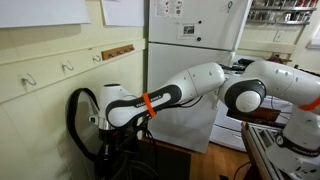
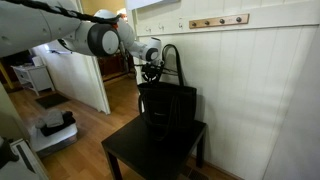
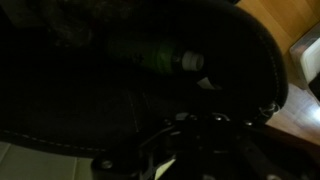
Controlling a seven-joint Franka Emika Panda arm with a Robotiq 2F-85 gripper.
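A black bag stands upright on the small black table against the white wall, its strap looping up at the left in exterior view 1. At the bag's upper part, by its opening, is my gripper. Looking down in the wrist view, I see the dark inside of the bag with a green bottle lying in it, its pale cap towards the right. The gripper is shut at the bottom of that view, apart from the bottle. Its fingertips are very dark, and nothing shows between them.
A wooden rail with hooks runs along the wall above the bag. The white fridge stands behind. Open wooden floor lies beside the table, with a grey-topped object on it.
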